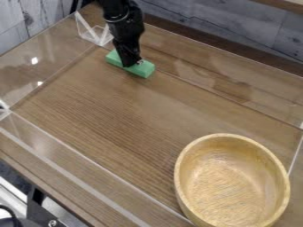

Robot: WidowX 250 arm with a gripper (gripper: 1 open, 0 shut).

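Note:
A black gripper (126,44) reaches down from the top of the view to a flat green rectangular object (137,67) on the wooden table. Its fingertips are at or just over the object's upper part; whether they are closed on it is too small to tell.
A large cream, round container (231,184) stands at the lower right. A clear plastic item (98,32) is by the gripper near the back. The middle and left of the wooden table (106,133) are bare. A grey surface lies beyond the table's edges.

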